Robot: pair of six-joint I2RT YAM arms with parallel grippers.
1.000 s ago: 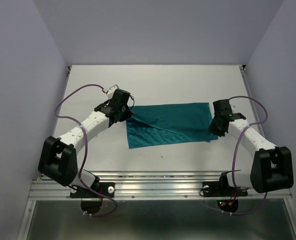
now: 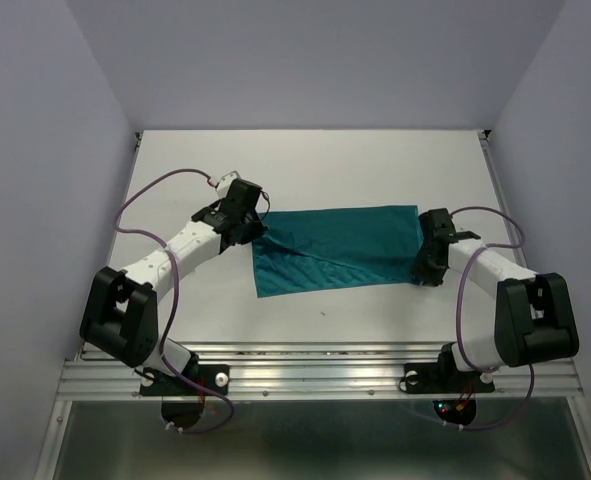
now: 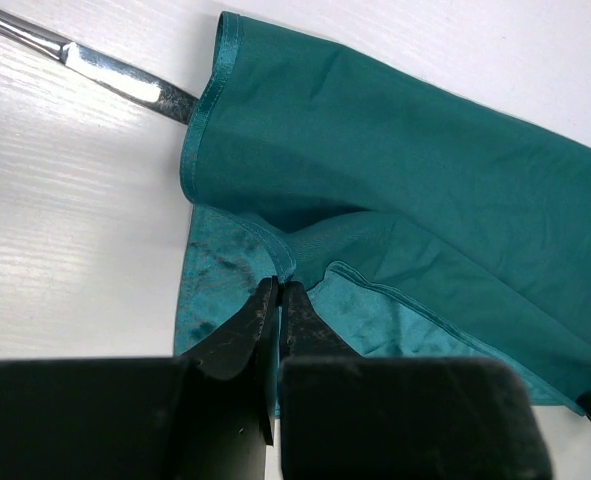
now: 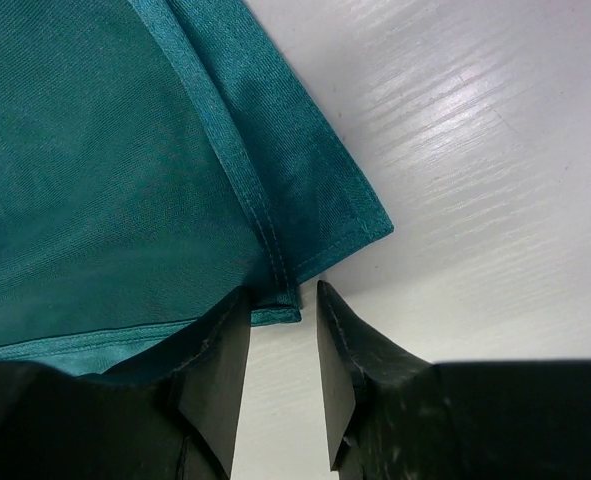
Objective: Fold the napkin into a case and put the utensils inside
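The teal napkin (image 2: 345, 235) lies across the middle of the table, its back layer folded forward over a lighter front strip (image 3: 225, 270). My left gripper is shut on the folded layer's hemmed corner near the left side, lifting it slightly into a ripple. At the napkin's right front, my right gripper stands open, its fingers on either side of the folded corner's tip (image 4: 285, 314). A lower layer's corner (image 4: 365, 222) sticks out to the right. A metal knife (image 3: 115, 75) shows at the napkin's left edge, partly hidden by the cloth.
White table (image 2: 305, 165) is bare behind the napkin and in front of it. A metal rail (image 2: 315, 365) runs along the front edge, and grey walls stand at the back and sides.
My right gripper has moved slightly left and forward at the napkin's right front corner, and its arm has swung with it. The left arm and the napkin look almost the same.
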